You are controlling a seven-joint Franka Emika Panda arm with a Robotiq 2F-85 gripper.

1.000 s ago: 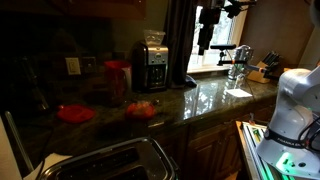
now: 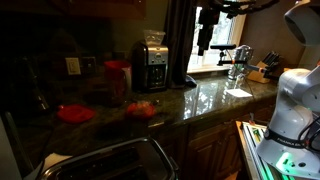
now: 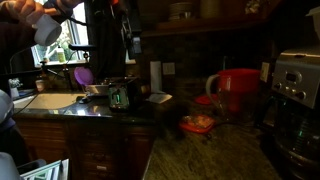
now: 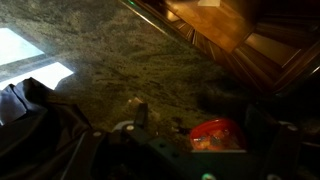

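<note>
My gripper [image 2: 204, 46] hangs high over the dark countertop, fingers pointing down, well above everything on it. In the wrist view the two dark fingers [image 4: 140, 114] stand apart, and the red bowl on the counter below shows between them. A small red bowl [image 2: 142, 108] with orange-brown contents sits near the counter's front edge. The same red bowl [image 4: 216, 134] appears low in the wrist view, partly covered by the gripper's body. From the other side, the red bowl [image 3: 197, 123] stands on the counter, clear of the gripper.
Behind the bowl are a red container [image 2: 118, 78] and a coffee maker [image 2: 154, 66]. A red plate-like item [image 2: 75, 113] lies farther left, above the dark toaster [image 2: 110, 160]. White paper [image 2: 238, 92] and a knife block [image 2: 262, 73] are at right. Bare counter [image 2: 185, 103] lies between.
</note>
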